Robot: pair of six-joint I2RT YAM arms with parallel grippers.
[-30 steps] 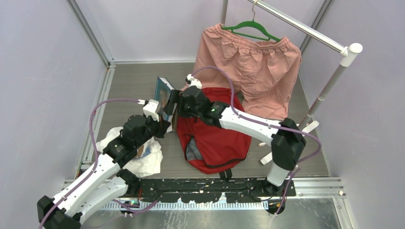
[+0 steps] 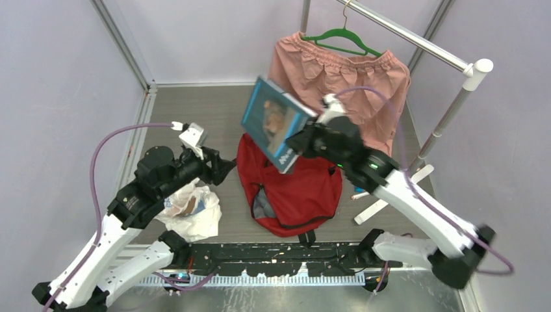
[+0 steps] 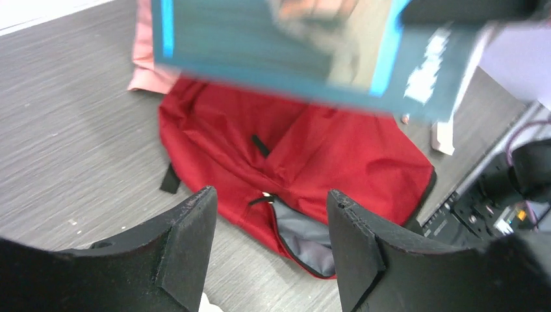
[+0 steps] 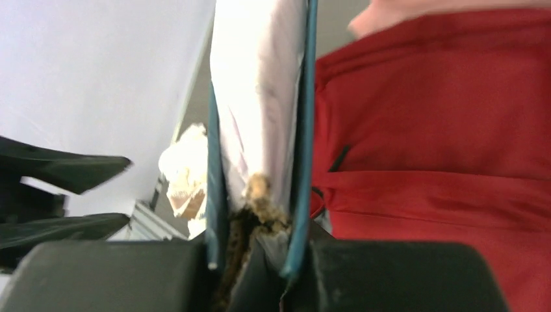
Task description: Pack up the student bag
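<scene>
A teal book (image 2: 273, 120) is lifted over the red backpack (image 2: 289, 198), with my right gripper (image 2: 302, 136) shut on it; in the right wrist view its covers and pale page edge rise from between the fingers. My left gripper (image 2: 221, 168) is left of the book and apart from it, fingers open with nothing between them; the left wrist view shows the book blurred above them and the backpack (image 3: 292, 156) lying flat with a grey-lined opening.
Pink shorts (image 2: 334, 78) hang on a green hanger from the metal rail at the back. A crumpled white cloth (image 2: 201, 224) lies at the lower left. Bare floor shows left of the backpack.
My right gripper has carried the book up and to the right, away from my left gripper, which has moved slightly left and stands apart from the book.
</scene>
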